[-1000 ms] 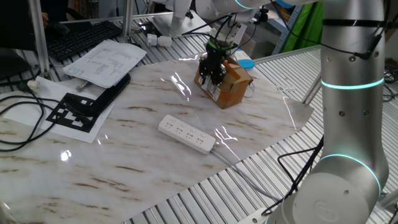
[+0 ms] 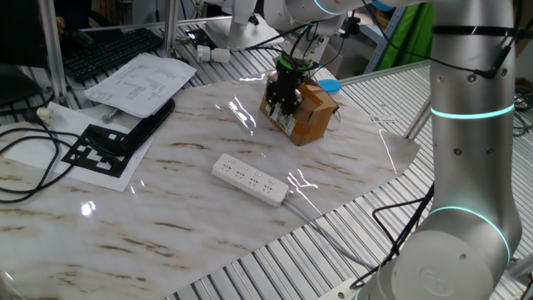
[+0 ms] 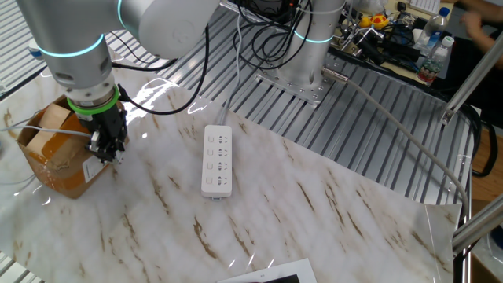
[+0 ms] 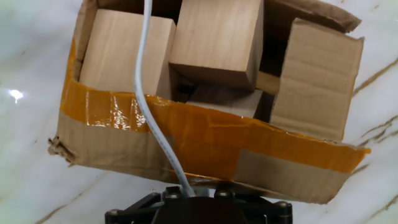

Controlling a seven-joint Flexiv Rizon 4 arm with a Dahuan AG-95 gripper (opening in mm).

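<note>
A cardboard box (image 2: 310, 127) with orange tape stands on the marbled tabletop, open at the top. Inside it, pale wooden blocks (image 4: 217, 40) show in the wrist view. My gripper (image 3: 108, 154) points down at the box's near side wall; whether it touches the wall is unclear. At the bottom edge of the wrist view the gripper is partly cut off, so how far its fingers stand apart and anything between them cannot be made out. A thin white cable (image 4: 142, 81) crosses over the box and ends at the gripper.
A white power strip (image 3: 218, 161) lies on the tabletop, its grey cord (image 2: 333, 242) running toward the arm's base. Papers (image 2: 140, 83), a marker sheet (image 2: 100, 158) and black cables (image 2: 42, 187) occupy the far left in exterior view 1. The front of the tabletop is clear.
</note>
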